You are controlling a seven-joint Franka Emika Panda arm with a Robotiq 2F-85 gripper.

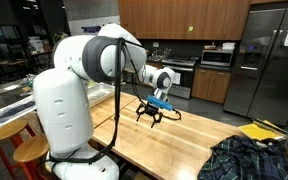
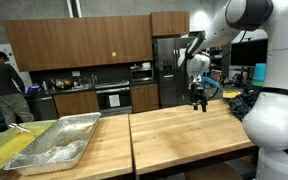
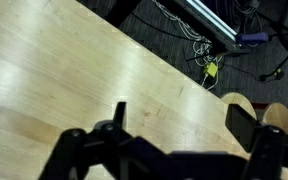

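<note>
My gripper (image 1: 150, 117) hangs over the wooden table (image 1: 184, 150), pointing down, its fingers apart. In exterior view 2 the gripper (image 2: 199, 103) appears above the far right part of the table. Both black fingers frame the lower part of the wrist view, and the gap of the gripper is empty. Bare wood (image 3: 64, 80) lies beneath it. A crumpled dark checked cloth (image 1: 249, 160) rests on the table at the right in exterior view 1, away from the gripper.
Large foil trays (image 2: 59, 140) stand at the left in exterior view 2. Yellow items (image 1: 262, 131) lie behind the cloth. Wooden stools (image 1: 30, 149) stand beside the table. A person (image 2: 14, 75) is at the far left. Most of the tabletop is clear.
</note>
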